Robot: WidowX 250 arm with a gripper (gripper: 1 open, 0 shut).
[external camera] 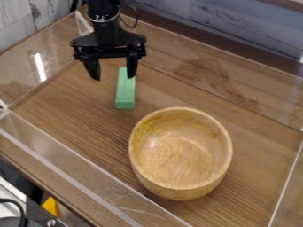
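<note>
My black gripper (113, 64) hangs at the upper left of the camera view, its two fingers spread apart and open. A green block (126, 89) lies on the wooden table just below it, between and below the fingers as seen from here; I cannot tell whether they touch it. A large empty tan bowl (180, 175) sits at the lower middle.
The wooden table (236, 89) is otherwise clear to the right and left. A pale wall (236, 27) runs along the back. Cables and a small yellow item lie off the table's lower left edge.
</note>
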